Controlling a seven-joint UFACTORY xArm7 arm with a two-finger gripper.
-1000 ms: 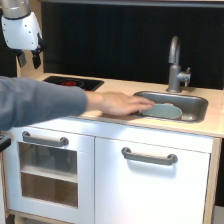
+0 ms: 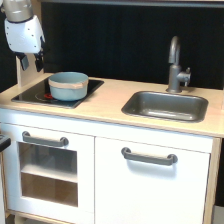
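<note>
A blue-grey pot (image 2: 69, 88) sits upright on the black stovetop (image 2: 92, 87) at the back left of the toy kitchen. My gripper (image 2: 32, 63) hangs at the upper left, above and to the left of the pot and clear of it. Its dark fingers stand apart, and nothing shows between them. On the right, the metal sink (image 2: 165, 104) looks empty.
A grey faucet (image 2: 176, 70) rises behind the sink. Wooden counter (image 2: 110, 100) lies free between stovetop and sink. Below are a glass-fronted door (image 2: 48, 160) and a white cabinet door (image 2: 150, 185), both closed.
A person's arm that reached across to the sink is gone. The pot is now on the stovetop. My gripper has barely moved.
</note>
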